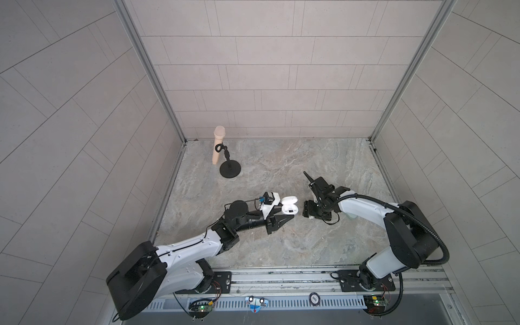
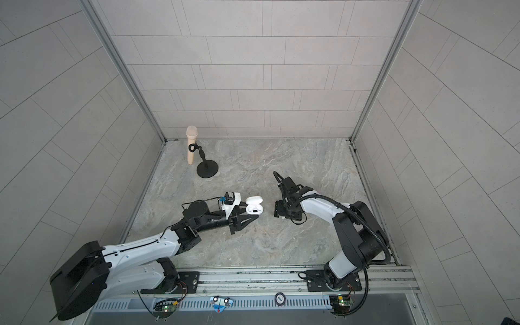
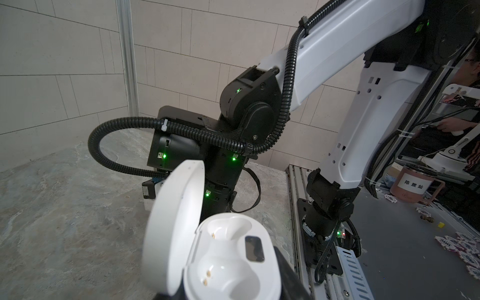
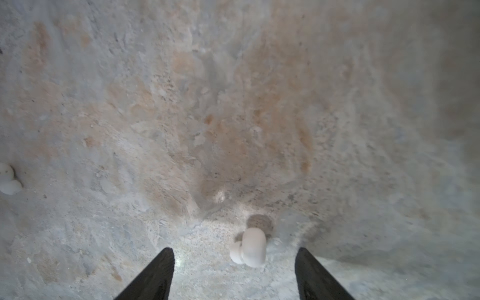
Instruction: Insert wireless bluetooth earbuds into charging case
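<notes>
The white charging case [image 3: 235, 260] has its lid open, and both earbud wells look empty in the left wrist view. My left gripper [image 1: 286, 210] is shut on the case, holding it up left of the right arm. One white earbud [image 4: 254, 247] lies on the table in the right wrist view, at the bottom middle. My right gripper stands part open, its dark fingers [image 4: 155, 277] to either side of that earbud in view and apart from it. A second white earbud [image 4: 9, 180] rests at the far left edge of the same view.
A black stand [image 1: 230, 169] with a beige microphone [image 1: 217, 145] occupies the back left. Much of the back and right of the marbled table [image 1: 292, 162] is bare. The front metal rail [image 1: 281, 276] bounds the work area.
</notes>
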